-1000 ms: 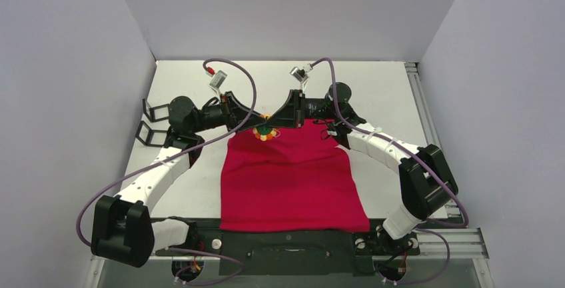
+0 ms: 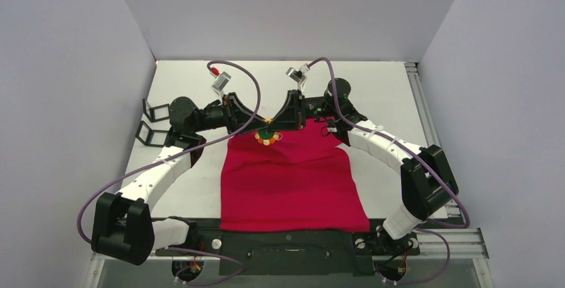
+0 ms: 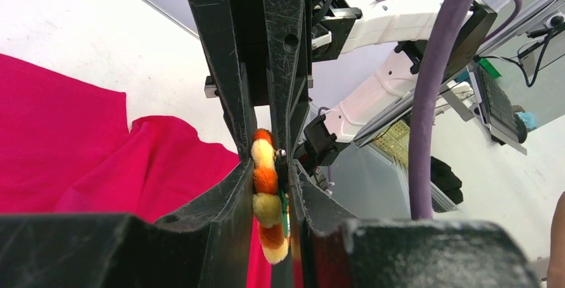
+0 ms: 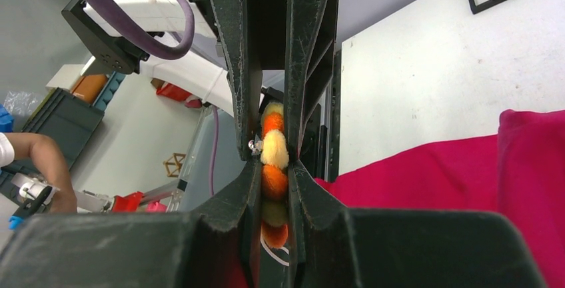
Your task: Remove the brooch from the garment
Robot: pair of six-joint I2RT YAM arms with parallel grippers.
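The brooch (image 2: pixel 266 139), a green disc ringed with orange and cream pompoms, is held over the upper part of the red garment (image 2: pixel 290 195). From the left side my left gripper is shut on it. Facing it, my right gripper is likewise shut on the brooch, its tips close to the left one's. Edge-on in the left wrist view, the pompoms stand in a column between the fingers, a small metal piece (image 3: pixel 282 153) beside them. No cloth shows between either pair of fingers; much of the brooch's back is hidden.
Two black frames (image 2: pixel 152 135) lie at the table's left edge. White table (image 2: pixel 183 78) is bare behind and beside the garment. A thin pale loop (image 4: pixel 274 253) hangs below the brooch. Purple cables arch over both arms.
The left gripper and the brooch have shifted slightly to the right and toward the front. My right gripper has moved little, and the garment lies as before.
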